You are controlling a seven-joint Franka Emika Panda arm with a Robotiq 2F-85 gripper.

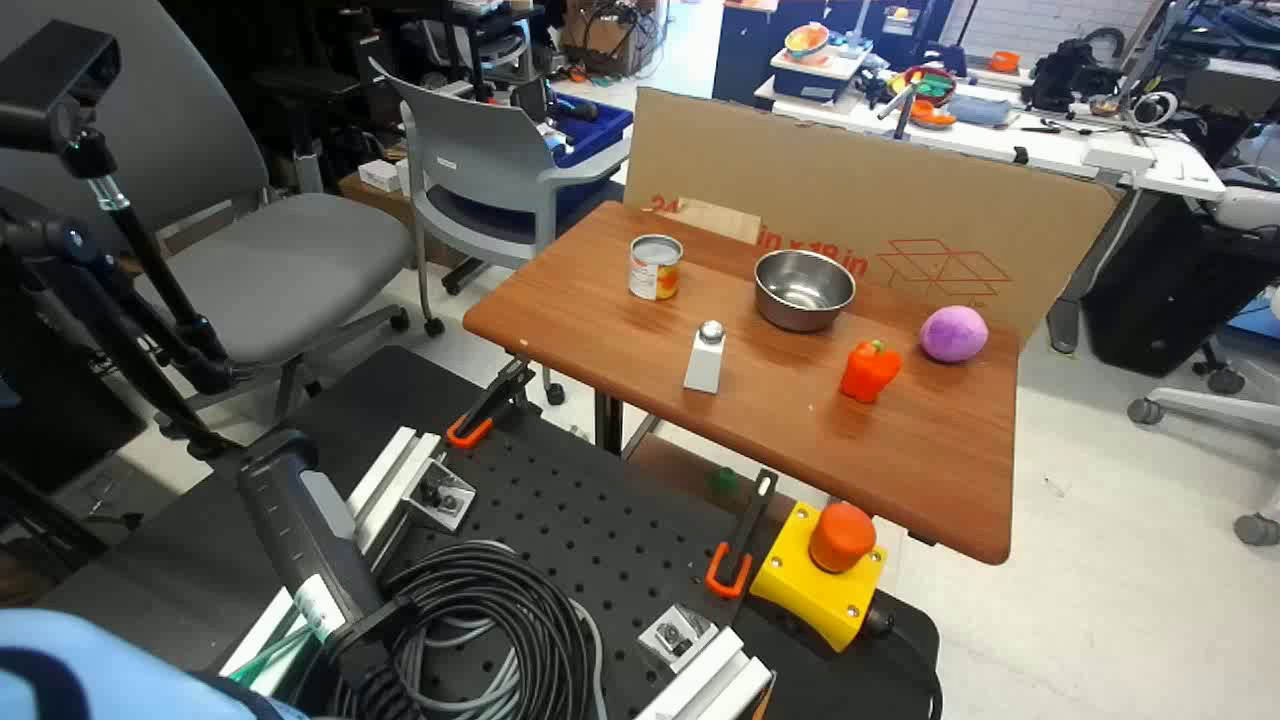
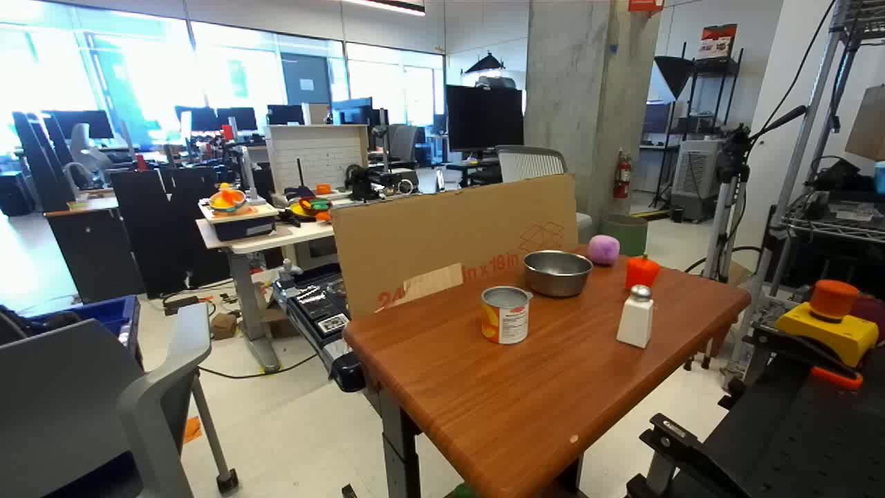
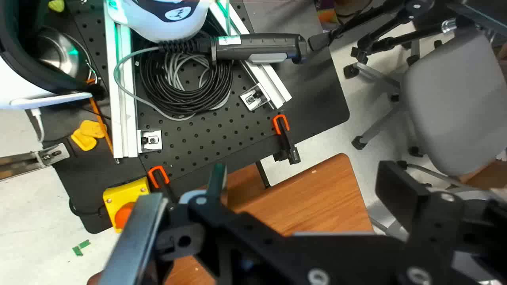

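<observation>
In the wrist view my gripper stands open, its dark fingers [image 3: 398,186] wide apart with nothing between them. Past it lie the wooden table's edge and a black perforated bench. Neither exterior view shows the gripper. On the wooden table [image 1: 564,306] are an opened tin can [image 1: 654,266], a metal bowl [image 1: 804,289], a white shaker with a metal top [image 1: 705,358], a red-orange pepper [image 1: 870,371] and a purple round object [image 1: 954,334]. All stand apart from one another. The bowl's visible inside looks empty.
A cardboard sheet [image 1: 840,180] stands along the table's back edge. The black bench [image 1: 576,468] carries coiled cable [image 1: 492,624], orange-tipped clamps and a yellow box with a red button [image 1: 828,576]. Bare tabletop lies left of and in front of the shaker.
</observation>
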